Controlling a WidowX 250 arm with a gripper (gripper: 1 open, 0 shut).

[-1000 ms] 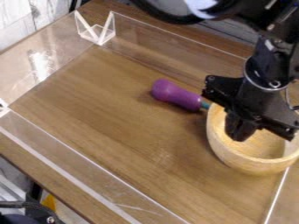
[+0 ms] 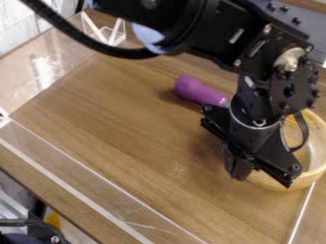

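The black gripper [image 2: 239,158] is low at the right, over the near-left part of a pale tan bowl [image 2: 283,179] and hiding much of it; its fingers look shut, and whether anything is between them is hidden. A purple object [image 2: 196,90] lies on the wooden table behind the gripper, its right end hidden by the arm.
The left and front of the wooden table [image 2: 95,133] are clear. Clear plastic walls edge the table at the left, with a white bracket at the back, partly behind the arm. A cable arches across the top left.
The arm has come down and toward the viewer, now covering more of the bowl and the back of the table. The purple object has shifted a little back and to the right.
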